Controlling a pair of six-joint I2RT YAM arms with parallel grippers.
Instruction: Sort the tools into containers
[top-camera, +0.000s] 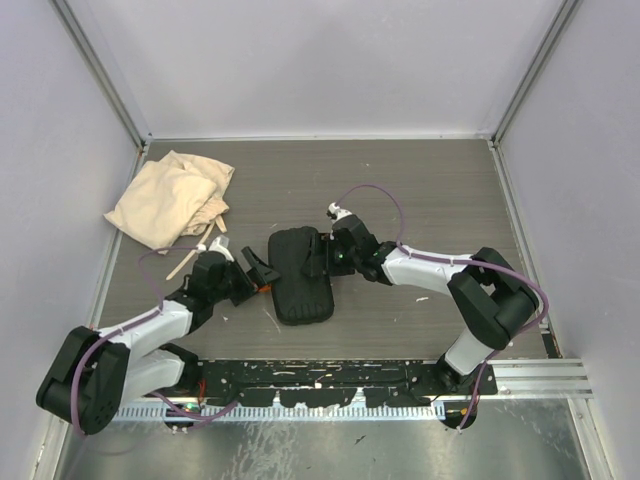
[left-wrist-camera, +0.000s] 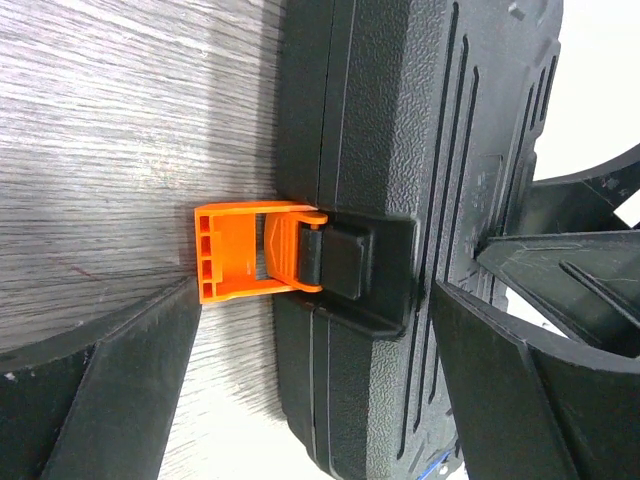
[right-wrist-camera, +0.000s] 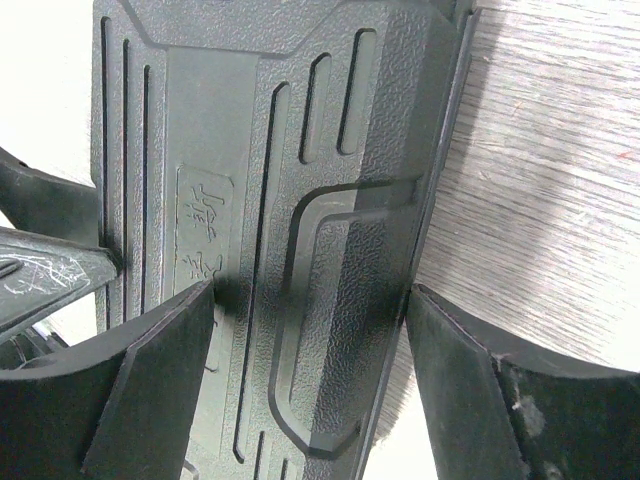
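A black ribbed tool case (top-camera: 298, 305) lies closed near the middle of the table. On its left side an orange latch (left-wrist-camera: 228, 252) sticks outward, swung away from the case wall. My left gripper stands open at that side, its fingers spread around the latch area with nothing gripped. Over the case's right part is my right gripper, its fingers part open with the case edge between and below the fingertips. Whether the right fingers press on the case cannot be told. The inside of the case is hidden.
A beige cloth bag (top-camera: 165, 205) with straps lies at the back left. Free table (top-camera: 440, 190) extends behind and to the right of the case. A dark rail (top-camera: 320, 378) runs along the front edge. Purple cables trail along both arms.
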